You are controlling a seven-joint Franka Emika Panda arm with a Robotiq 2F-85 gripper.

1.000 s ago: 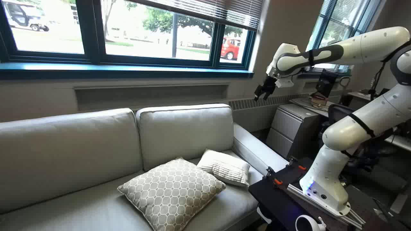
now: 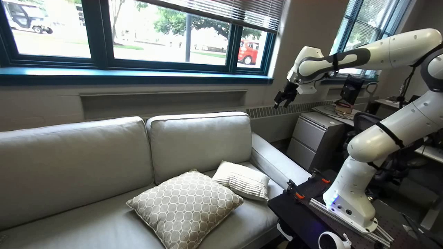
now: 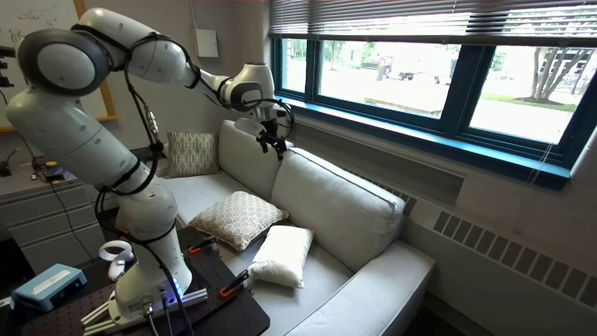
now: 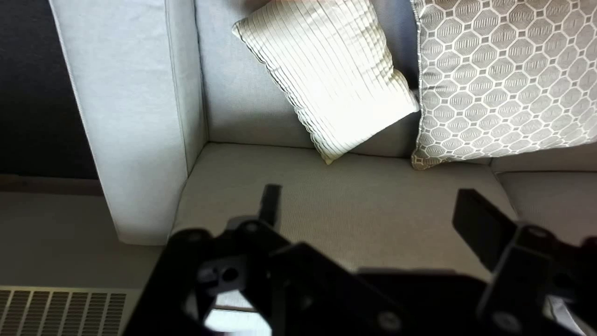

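High above the couch hangs my gripper (image 2: 281, 106), its fingers apart with nothing between them in the wrist view. Below it lies a small cream pleated pillow (image 4: 341, 73) on the seat, close to the armrest. Beside that is a larger beige pillow (image 2: 187, 207) with a honeycomb pattern, also flat on the seat. In the second exterior view the cream pillow (image 3: 282, 255) and the patterned pillow (image 3: 239, 218) lie near each other, well below my open gripper (image 3: 273, 152). Neither pillow is touched by the gripper.
The light grey couch has tall back cushions (image 2: 201, 143) and an armrest (image 2: 277, 159). Another patterned pillow (image 3: 193, 154) leans at the far end. A black table (image 3: 246, 313) with orange-tipped clamps (image 3: 233, 284) borders the seat; the windowsill (image 2: 137, 76) runs behind.
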